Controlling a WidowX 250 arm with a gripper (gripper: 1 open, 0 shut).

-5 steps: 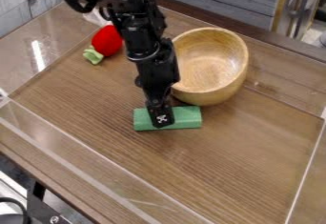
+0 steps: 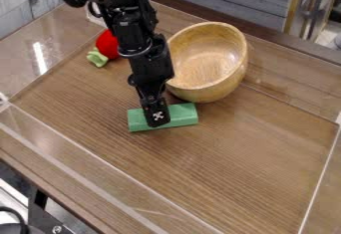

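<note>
The black gripper hangs from the arm over a green rectangular block on the wooden table, its fingertips at the block's top. Whether the fingers are open or closed on the block is hard to tell.
A light wooden bowl sits right behind the gripper. A red object with a small pale green piece lies at the back left, partly behind the arm. The front and right of the table are clear.
The green block and the gripper have shifted slightly left. The arm has also moved left, now covering more of the red object.
</note>
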